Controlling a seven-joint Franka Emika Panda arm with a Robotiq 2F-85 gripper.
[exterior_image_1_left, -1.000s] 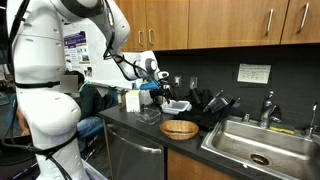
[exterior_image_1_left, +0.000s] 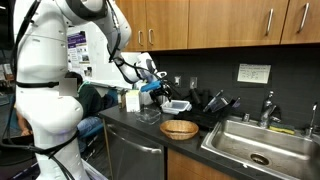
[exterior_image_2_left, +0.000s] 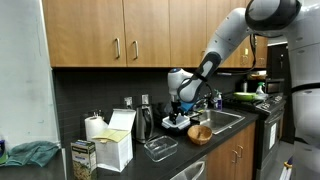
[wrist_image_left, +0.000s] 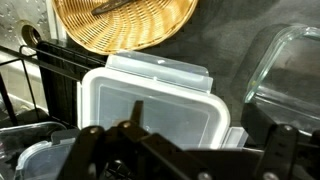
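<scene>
My gripper is open, its two dark fingers apart at the bottom of the wrist view. Below them lies a rectangular container with a translucent white lid (wrist_image_left: 150, 108). In the first exterior view, this white container (exterior_image_1_left: 177, 106) is on the counter behind a round wicker basket (exterior_image_1_left: 180, 128). A clear glass dish (exterior_image_1_left: 148, 115) stands left of the basket; in the wrist view the dish (wrist_image_left: 292, 75) is at the right. No object shows between the fingers. How far the fingertips are above the lid, I cannot tell.
Beside the white container is a black dish rack (wrist_image_left: 65, 65). The sink (exterior_image_1_left: 250, 145) is to the right in the first exterior view. A kettle (exterior_image_2_left: 143, 123), a white box (exterior_image_2_left: 116, 150) and a food carton (exterior_image_2_left: 84, 160) stand along the counter.
The wrist and gripper have tilted slightly in the first exterior view. The counter objects look unmoved.
</scene>
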